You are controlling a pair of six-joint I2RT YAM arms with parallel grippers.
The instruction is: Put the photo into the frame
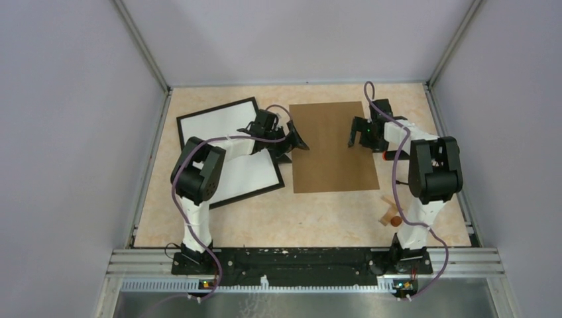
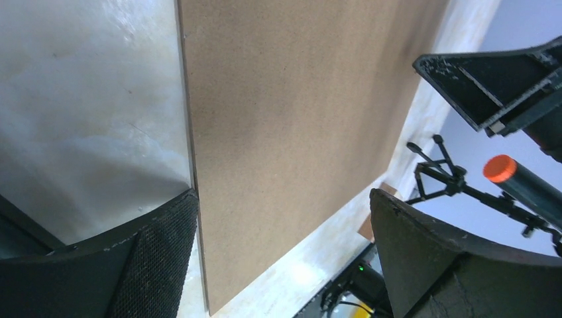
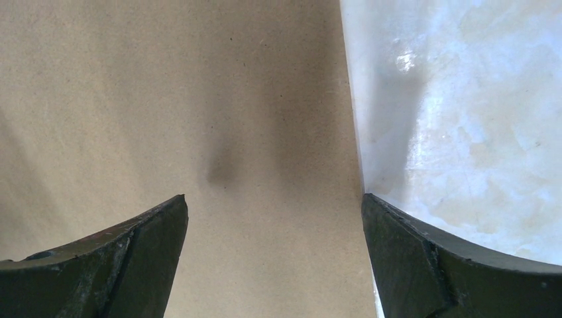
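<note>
A square brown board (image 1: 331,169) lies mid-table beside a black-rimmed white frame (image 1: 232,182) on the left. Whether the board is a photo's back or a backing cannot be told. My left gripper (image 1: 291,139) stands open at the board's left edge; in the left wrist view its fingertips straddle that edge, low over the brown surface (image 2: 291,132). My right gripper (image 1: 358,132) is open at the board's right edge; in the right wrist view one fingertip is at the edge, the other over the board (image 3: 265,132). Nothing is seen held.
At the right lie a dark cylinder with orange end (image 2: 530,185), a black stand (image 2: 450,179) and small wooden pieces (image 1: 390,211), partly hidden by my right arm. The front middle of the table is clear.
</note>
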